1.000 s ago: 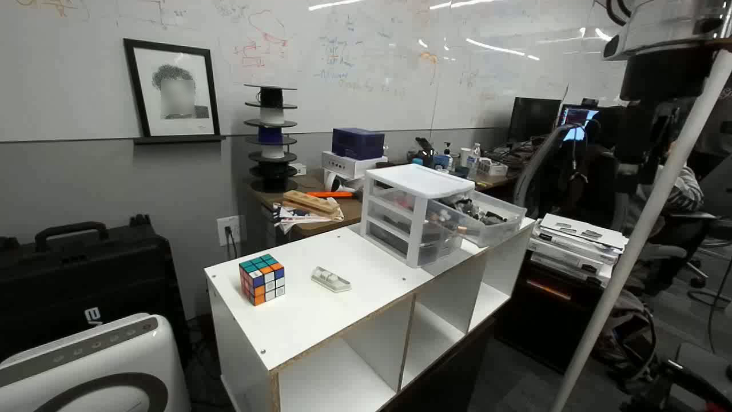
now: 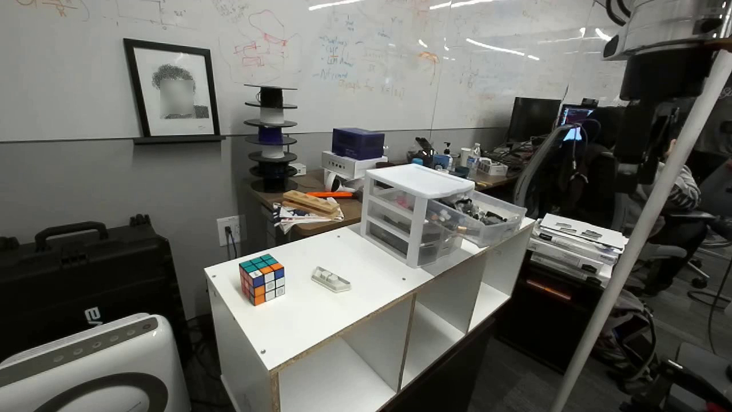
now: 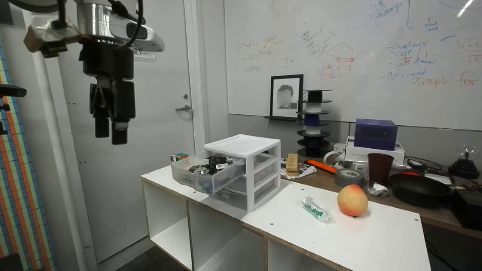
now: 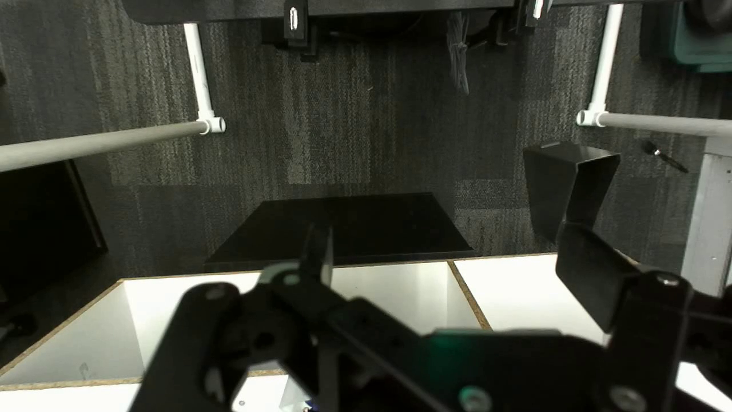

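Note:
My gripper [image 3: 110,131] hangs high in the air, to the left of the white drawer unit [image 3: 264,171] in exterior view 2. In the wrist view its black fingers [image 4: 591,278] stand wide apart, and nothing shows between them. The unit's clear top drawer [image 3: 192,174] is pulled out and holds several dark small parts. A Rubik's cube [image 2: 262,280] and a pale grey tray-like piece [image 2: 330,279] lie on the white shelf top [image 2: 302,329]. Past the unit's other side are a peach-coloured fruit [image 3: 352,200] and a crumpled clear-and-green wrapper [image 3: 317,210].
A brown desk [image 3: 433,216] behind the shelf carries a black pan [image 3: 420,187], a dark red cup [image 3: 379,168], tape and boxes. A white pole [image 2: 617,274] stands near the arm. Beneath the gripper, the wrist view shows floor and the shelf's open compartments.

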